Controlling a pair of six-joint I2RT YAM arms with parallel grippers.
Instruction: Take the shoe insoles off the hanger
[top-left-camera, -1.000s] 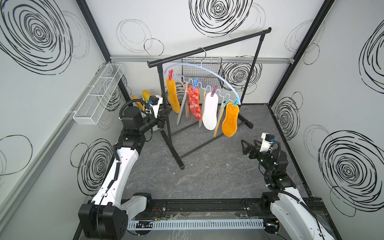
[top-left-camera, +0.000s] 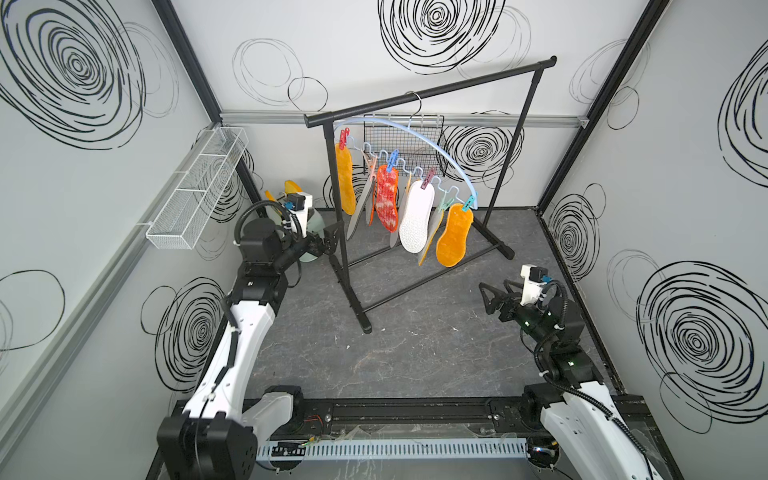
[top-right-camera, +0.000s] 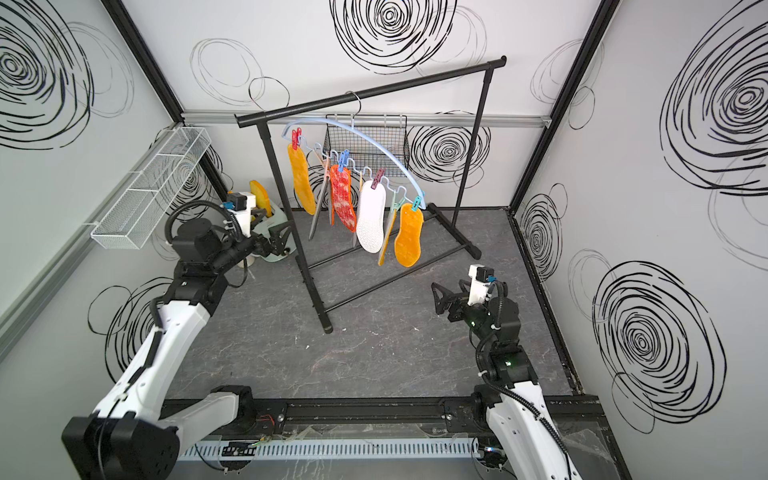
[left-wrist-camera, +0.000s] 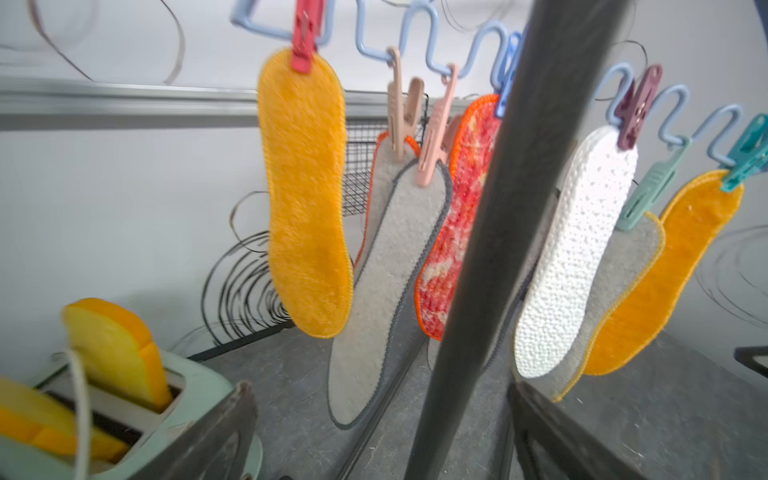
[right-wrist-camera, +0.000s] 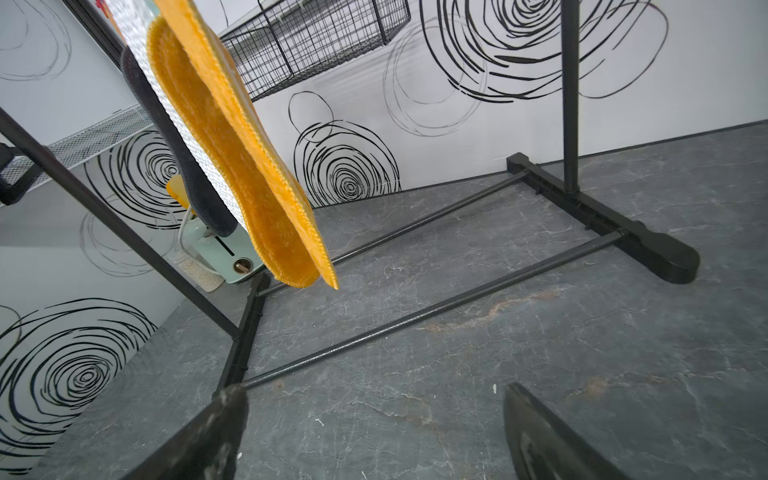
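A blue hanger (top-left-camera: 456, 159) hangs from the black rack with orange insoles (top-left-camera: 453, 238), a red insole (top-left-camera: 387, 197), a white insole (top-left-camera: 415, 216) and several grey insoles (left-wrist-camera: 376, 288) clipped to it. My left gripper (top-left-camera: 324, 238) stands open beside the rack's left post, which crosses the middle of the left wrist view, with the insoles beyond it. My right gripper (top-left-camera: 492, 296) is open, low at the right, below and in front of the rightmost orange insole, with nothing between its fingers.
A pale green toaster (right-wrist-camera: 217, 252) with yellow slices stands behind the left arm. The rack's base bars (top-left-camera: 429, 278) lie on the floor. A white wire basket (top-left-camera: 184, 208) is on the left wall. The front floor is clear.
The insoles are now slightly further left than about a second ago. The left arm moved slightly down-left. The right arm has shifted slightly.
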